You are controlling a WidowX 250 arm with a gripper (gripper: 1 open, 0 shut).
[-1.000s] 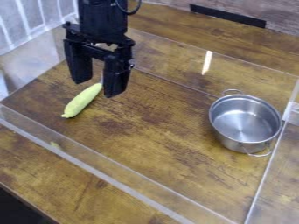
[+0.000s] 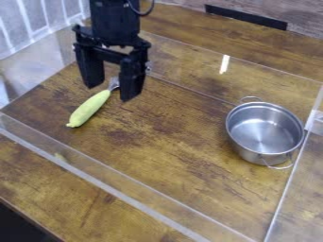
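My black gripper [image 2: 109, 71] hangs in the upper left of the camera view, open, its two fingers apart. Just below it a pale yellow-green corn-like object [image 2: 87, 110] lies on the wooden table [image 2: 158, 161]. A small silvery item [image 2: 115, 92], partly hidden by the gripper, is behind the corn-like object's upper end.
A steel pot [image 2: 263, 132] with wire handles stands on the right. Clear low walls enclose the work area at the left, front and right. The middle of the table is free, and a small white strip [image 2: 225, 64] is at the back.
My gripper has shifted slightly to the right from where it was, and the small silvery item shows more beneath it. The corn-like object and pot have not moved.
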